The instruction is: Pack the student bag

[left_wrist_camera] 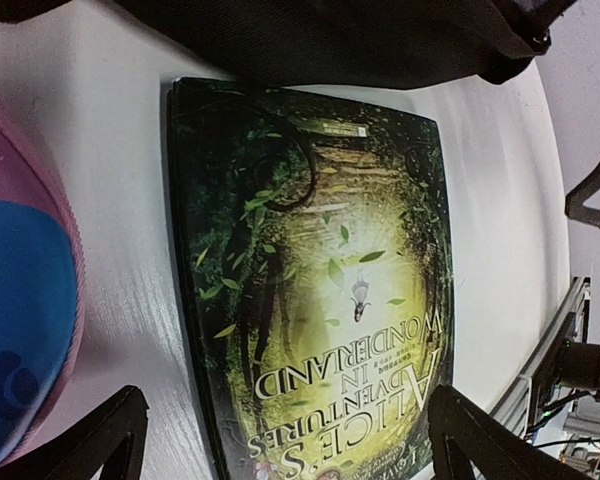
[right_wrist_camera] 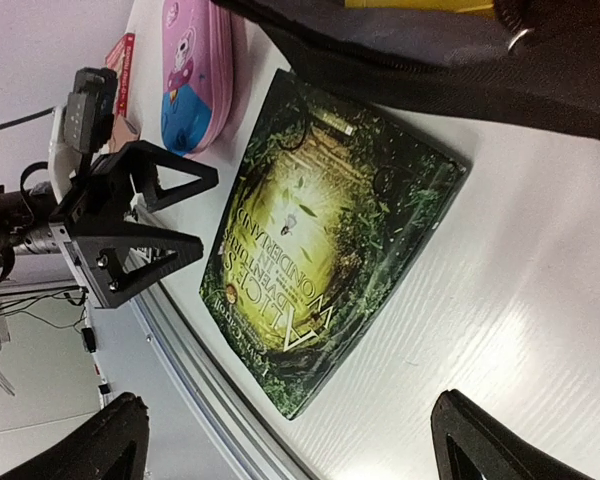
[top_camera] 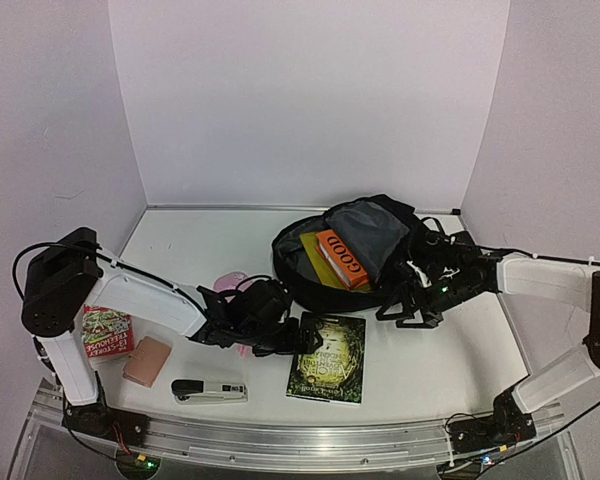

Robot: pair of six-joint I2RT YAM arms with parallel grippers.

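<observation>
The dark green Alice in Wonderland book (top_camera: 330, 375) lies flat on the table in front of the open black bag (top_camera: 325, 298). Inside the bag rest an orange book (top_camera: 342, 260) and a yellow one (top_camera: 321, 264). Over the green book's left side hovers my left gripper (top_camera: 312, 342), open and empty, its fingers (left_wrist_camera: 100, 440) spread wide in its own wrist view. My right gripper (top_camera: 390, 318) is just right of the book, by the bag's front edge; its parted fingers (right_wrist_camera: 95, 445) hold nothing. A pink and blue pencil case (right_wrist_camera: 197, 75) is largely covered by the left arm from above.
A stapler (top_camera: 209, 391) lies at the front left, with a brownish-pink wallet (top_camera: 147, 361) and a red Treehouse book (top_camera: 106, 333) farther left. Bare table (top_camera: 460, 360) extends to the right of the green book.
</observation>
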